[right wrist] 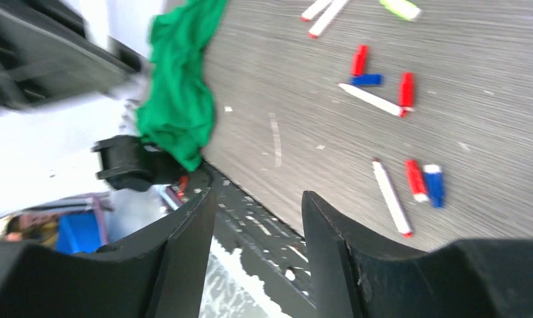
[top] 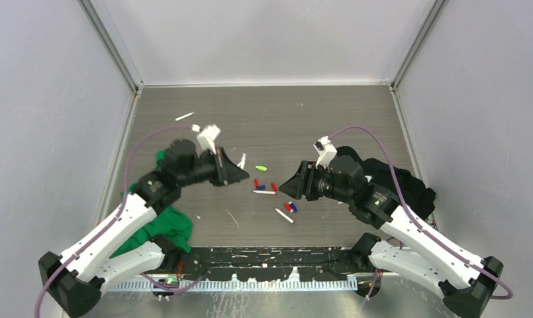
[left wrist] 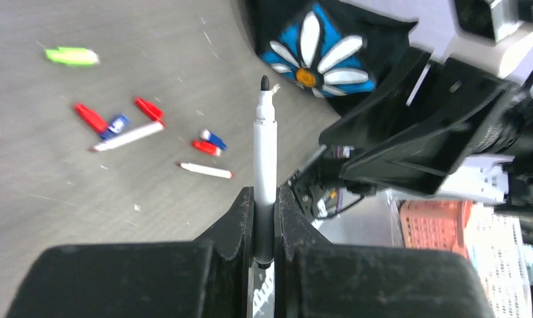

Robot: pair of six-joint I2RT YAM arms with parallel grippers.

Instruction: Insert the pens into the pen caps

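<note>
My left gripper is shut on an upright white pen (left wrist: 265, 149) with a bare dark tip. My right gripper stands open, empty, at the right of the middle. Loose on the table lie red caps (right wrist: 407, 89), blue caps (right wrist: 434, 185), a green cap (top: 261, 168) and several white pens, including one (right wrist: 390, 199) near the front and one (top: 184, 116) at the back left.
A green cloth (top: 177, 228) lies at the left and a black cloth (top: 416, 192) at the right, both partly behind the arms. The table's back half (top: 290, 112) is mostly clear.
</note>
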